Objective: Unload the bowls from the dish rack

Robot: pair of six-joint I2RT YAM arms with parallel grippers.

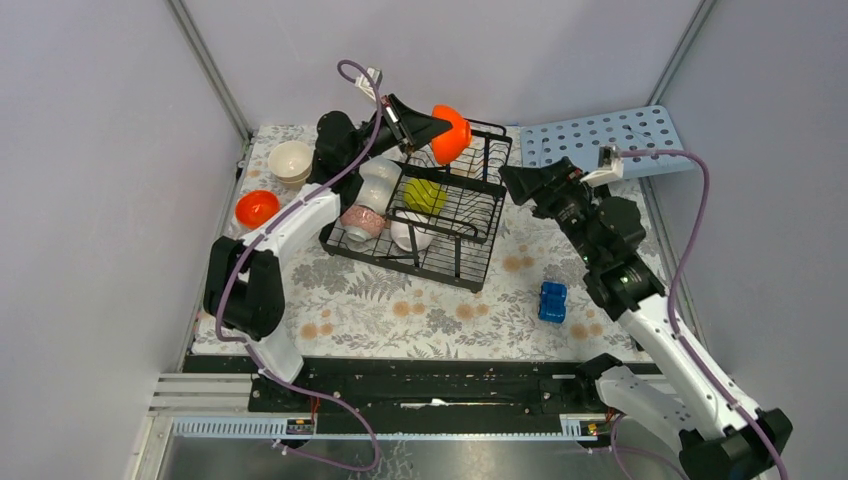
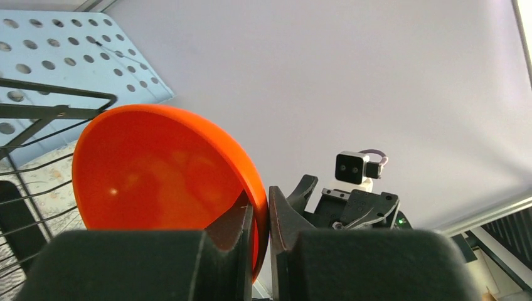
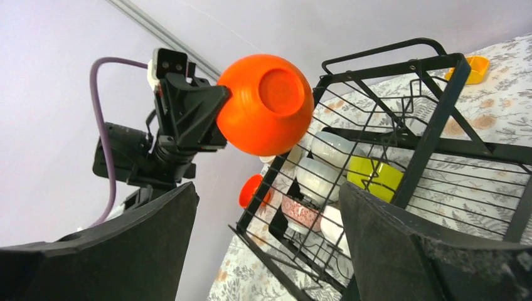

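Note:
An orange bowl (image 1: 451, 136) is held above the back of the black dish rack (image 1: 459, 279). My left gripper is shut on the bowl's rim, with the bowl's hollow facing its camera. To the right of the rack, my right gripper (image 1: 508, 188) stands open and empty, apart from the bowl. Inside the rack sit a yellow-green bowl (image 1: 424, 196), a pink patterned bowl (image 1: 361, 223), a white bowl (image 1: 407, 234) and pale translucent bowls (image 3: 316, 179). In the right wrist view the held bowl (image 3: 266, 105) shows its underside.
Left of the rack, cream bowls (image 1: 290, 160) are stacked near another orange bowl (image 1: 257, 208). A blue object (image 1: 552, 301) lies at the right, and a perforated light-blue panel (image 1: 600, 137) is at the back right. The table's front is clear.

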